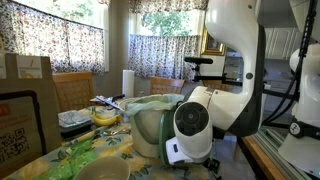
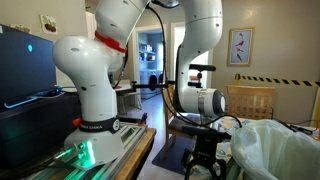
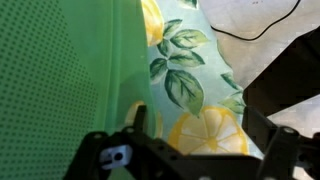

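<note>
My gripper is open, its dark fingers apart at the bottom of the wrist view with nothing held between them. Below it lies a cloth printed with lemons and leaves (image 3: 185,88). A green mesh-patterned bin (image 3: 55,90) fills the left of the wrist view, close beside the left finger. In exterior view 1 the green bin (image 1: 147,128) stands just behind and left of the arm's wrist, partly hidden by it. A pale, translucent bag-like liner (image 2: 275,145) shows large at the right of exterior view 2.
A beige bowl (image 1: 103,169), green packets (image 1: 82,155) and a cardboard box (image 1: 22,125) occupy the table's left side. A bunch of bananas sits farther back. In the wrist view, a thin dark cable (image 3: 262,32) crosses the pale surface.
</note>
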